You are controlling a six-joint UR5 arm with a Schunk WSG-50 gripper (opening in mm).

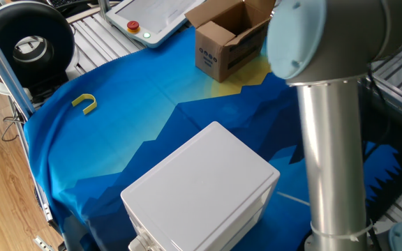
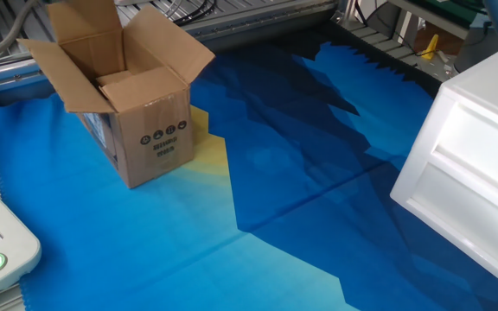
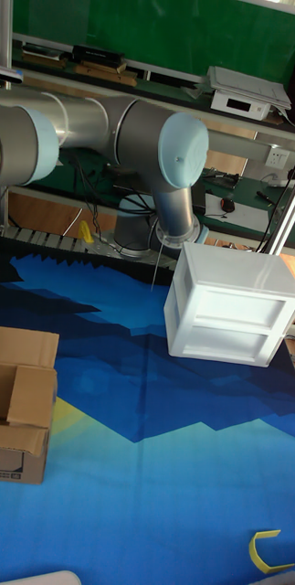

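Observation:
A white two-drawer cabinet (image 1: 201,185) stands on the blue printed cloth, and its drawer fronts (image 3: 237,310) look closed. Across the cloth is an open cardboard box (image 2: 154,130) with its flaps spread and a folded piece of cardboard inside. A yellow curved strip (image 1: 85,103) lies alone on the light blue part of the cloth, apart from both. The arm (image 3: 158,146) rises behind the cabinet and reaches to the left, above the cloth's far edge. Its gripper is outside every view, so what it holds is hidden.
A tablet-like control panel (image 1: 155,17) with a red stop button (image 1: 132,26) lies beside the cloth. A black round object (image 1: 30,49) stands at the far left corner. The cloth (image 2: 275,181) is bare between box and cabinet.

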